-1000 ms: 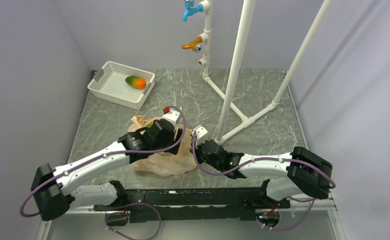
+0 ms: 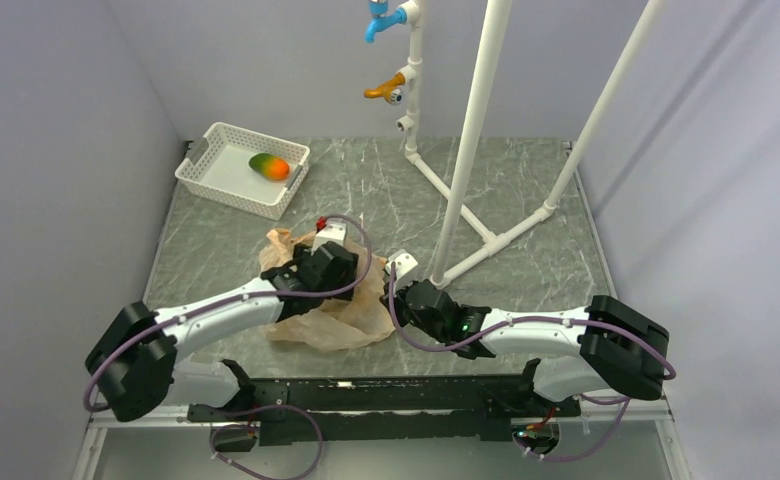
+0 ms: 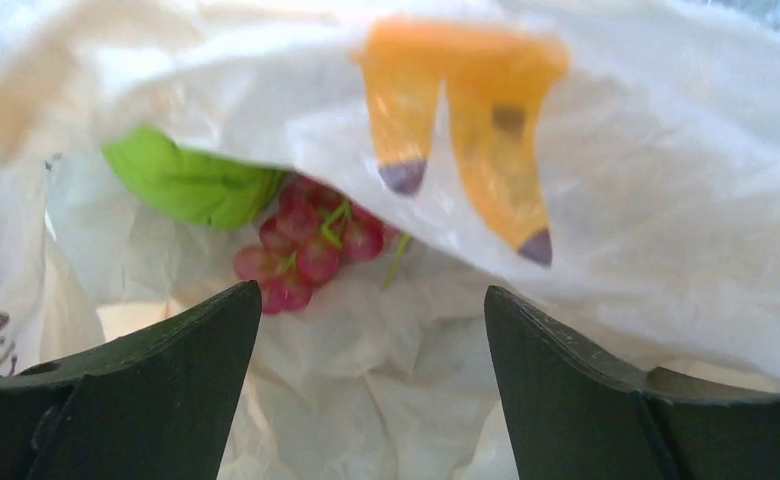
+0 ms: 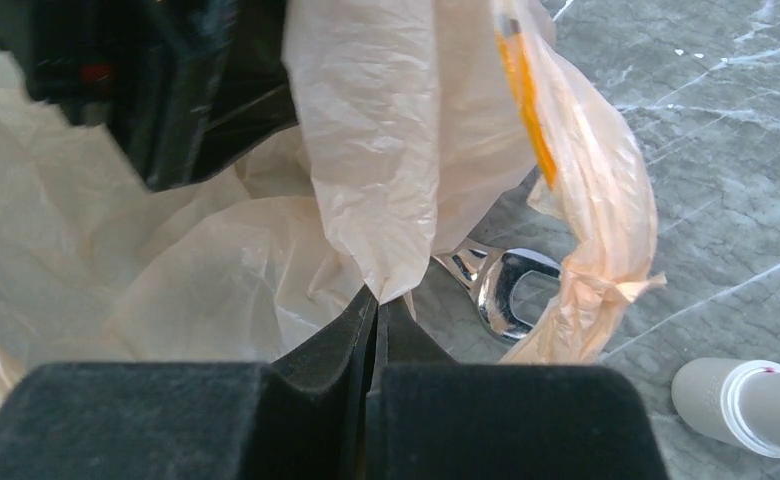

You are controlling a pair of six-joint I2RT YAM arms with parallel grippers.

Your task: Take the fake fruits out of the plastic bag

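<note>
The thin, pale plastic bag [image 2: 331,328] lies crumpled with its mouth spread. Inside it, the left wrist view shows a bunch of red grapes [image 3: 316,240] and a smooth green fruit [image 3: 201,185] beside it, partly hidden by a fold. My left gripper is in the bag's mouth, fingers apart, nothing between them; the grapes lie beyond the tips. A thin fold of the bag [image 4: 376,170] runs down into the closed tips of my right gripper, at the bag's right side. A green-orange mango [image 2: 270,167] rests in the white basket [image 2: 228,197].
A white pipe frame [image 2: 496,243] with taps stands to the right and behind. Close by the right gripper are a metal wrench [image 4: 506,290] and a white cylinder [image 4: 731,405]. Bare marble tabletop [image 2: 556,275] extends at the right.
Over the last second, my left gripper has shifted slightly left over the bag. The green patch visible there about a second ago is now covered. My right arm has hardly moved.
</note>
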